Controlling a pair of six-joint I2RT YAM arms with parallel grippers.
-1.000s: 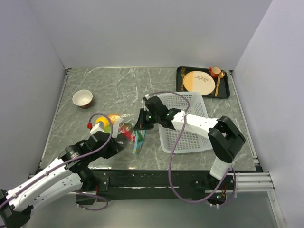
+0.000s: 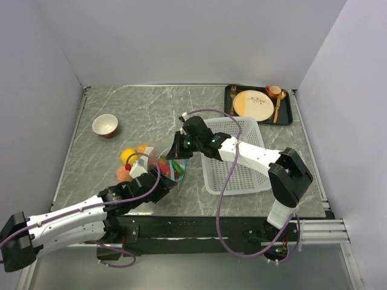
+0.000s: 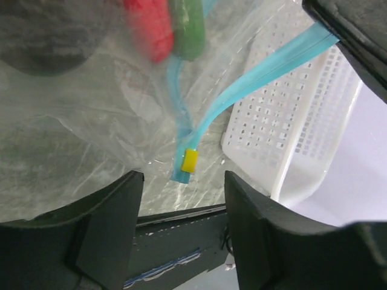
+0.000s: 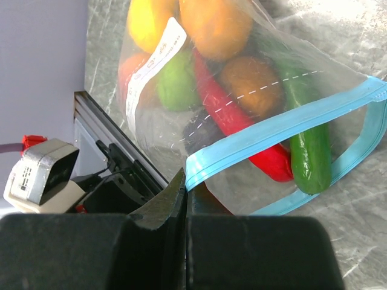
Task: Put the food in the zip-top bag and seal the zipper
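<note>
The clear zip bag (image 4: 163,130) lies on the counter with its blue zipper edge (image 4: 266,138) spread apart. Inside are a red pepper (image 4: 224,112), a green cucumber (image 4: 311,160) and several round fruits, among them an orange (image 4: 214,27). My right gripper is shut on one side of the blue edge, which rises to its fingertips in the left wrist view. My left gripper stands open at the near corner of the bag. The yellow zipper slider (image 3: 190,161) shows in the gap between its fingers, apart from both.
A white perforated basket (image 2: 248,172), empty, sits right of the bag under my right arm. At the back right is a black tray (image 2: 284,115) with a plate and cutlery. A white bowl (image 2: 105,125) stands at the back left.
My left gripper has moved right to the bag's near corner. The right gripper has shifted slightly back and left, and the bag's mouth now spreads wider.
</note>
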